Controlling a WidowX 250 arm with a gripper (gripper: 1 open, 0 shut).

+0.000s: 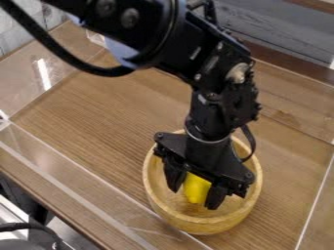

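My black gripper (197, 178) reaches down from the top into a light wooden bowl (201, 221) near the lower middle. It is shut on a yellow object (194, 192) inside the bowl. The fingers hide much of the object, so its shape is unclear.
The wooden table (98, 117) has open room to the left and right of the bowl. Clear strips run along its front-left and right parts, and a raised edge runs along the back. Dark cables lie beyond the lower-left edge.
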